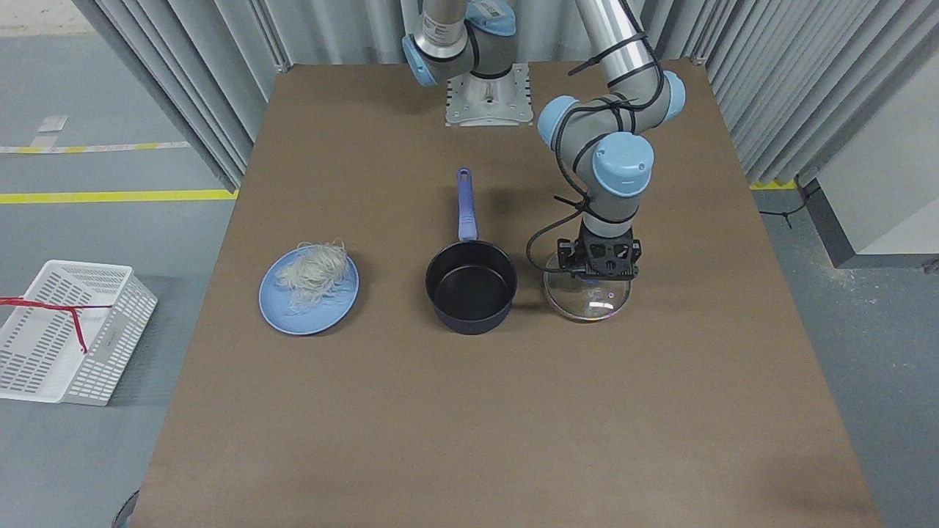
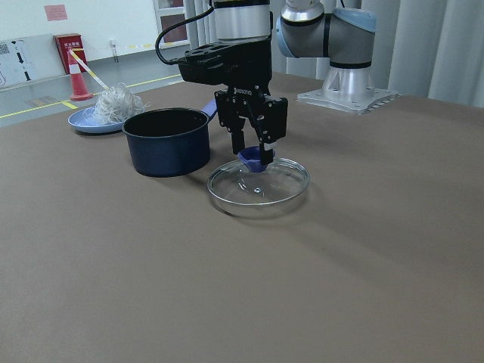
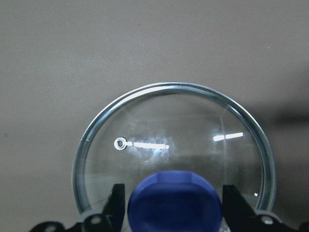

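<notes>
The dark pot (image 1: 471, 299) with a blue handle (image 1: 466, 207) stands open mid-table. Right of it, low over or on the table, is the glass lid (image 2: 258, 197) with a blue knob (image 3: 175, 203). My gripper (image 2: 253, 144) is right at the knob, a finger on either side in the wrist view; whether it grips the knob or is slightly open, I cannot tell. A blue plate (image 1: 282, 312) of white noodle-like strands (image 1: 315, 273) lies left of the pot.
The robot's white base (image 1: 488, 110) is at the back of the table (image 1: 493, 422). The front half and right side are clear. A white basket (image 1: 97, 369) stands off the table at the left.
</notes>
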